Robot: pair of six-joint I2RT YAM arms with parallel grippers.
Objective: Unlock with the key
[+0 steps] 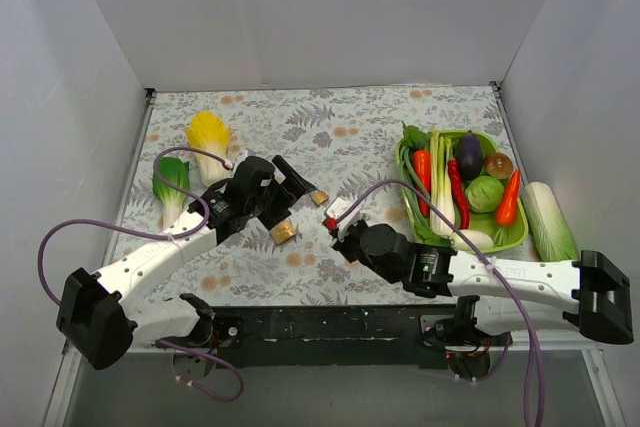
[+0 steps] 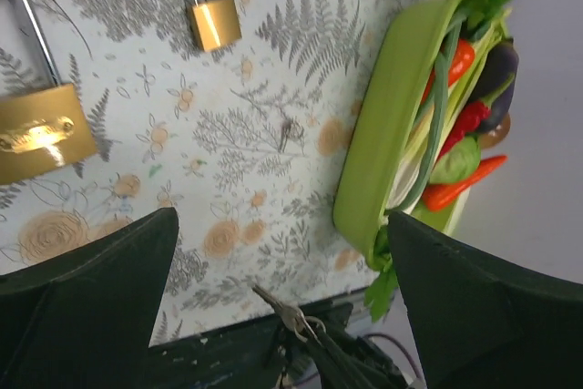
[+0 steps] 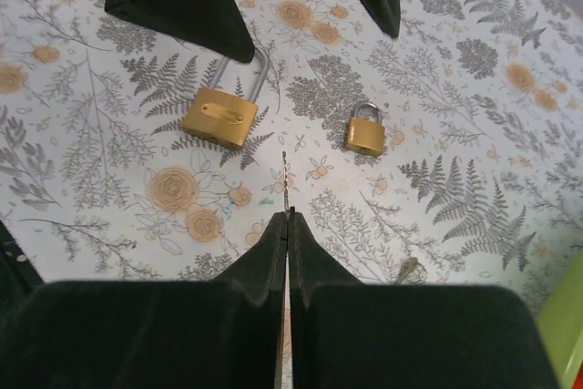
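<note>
A large brass padlock [image 1: 283, 232] lies flat with its shackle on, clearest in the right wrist view [image 3: 219, 117]. Beyond it rests a smaller brass padlock [image 2: 216, 25]. My left gripper [image 1: 296, 197] hangs above the table close to both locks, its fingers [image 2: 118, 271] wide apart with nothing between them. Shut, my right gripper has a thin silvery key [image 2: 290, 316] sticking out of its fingertips, seen edge-on from its own wrist and pointing toward the locks without touching either. A tiny metallic item [image 3: 412, 271], perhaps another key, lies on the cloth.
A green basket [image 1: 520, 232] of vegetables stands on the right, a pale cabbage [image 1: 550, 222] beside it. Yellow cabbage [image 1: 208, 132] and bok choy [image 1: 170, 182] lie at the left. The back middle of the patterned table is clear.
</note>
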